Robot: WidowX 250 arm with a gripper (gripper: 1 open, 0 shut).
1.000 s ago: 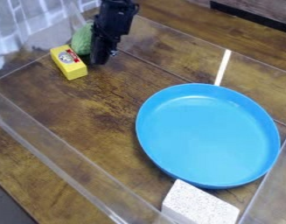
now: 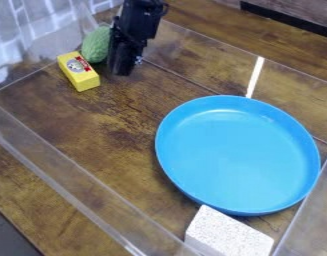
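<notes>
My black gripper (image 2: 126, 52) is at the top left of the camera view, pointing down beside a green round object (image 2: 98, 42) on its left, which it partly overlaps. Its fingers are dark and small, so what lies between them is unclear. A yellow box (image 2: 78, 72) with a printed label lies just below and to the left of the gripper.
A large blue plate (image 2: 237, 153) fills the right side. A white block (image 2: 227, 234) sits at the bottom right. Clear plastic walls edge the wooden surface (image 2: 86, 160), whose middle and lower left are bare.
My gripper has shifted slightly over the last second around the green object, more of which shows now. The box, plate and white block are unmoved.
</notes>
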